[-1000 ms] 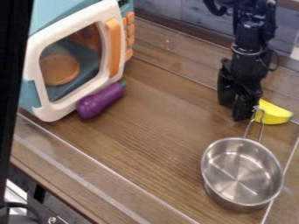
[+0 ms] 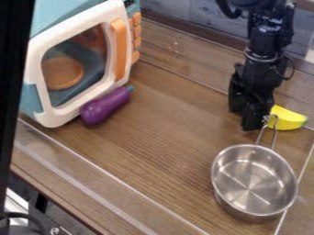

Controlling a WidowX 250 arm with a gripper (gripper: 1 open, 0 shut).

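Observation:
My gripper (image 2: pixel 254 115) hangs low at the right, just behind the handle of a steel pot (image 2: pixel 254 184) and beside a yellow banana-like object (image 2: pixel 289 119). It looks open, though its dark fingers are hard to make out. A purple toy eggplant (image 2: pixel 105 106) lies on the wooden counter (image 2: pixel 160 147) at the left, beside a toy microwave (image 2: pixel 47 92) with a white door frame, orange trim and an orange disc inside.
The middle and front left of the counter are clear. A wooden wall (image 2: pixel 185 11) runs along the back. The pot fills the front right.

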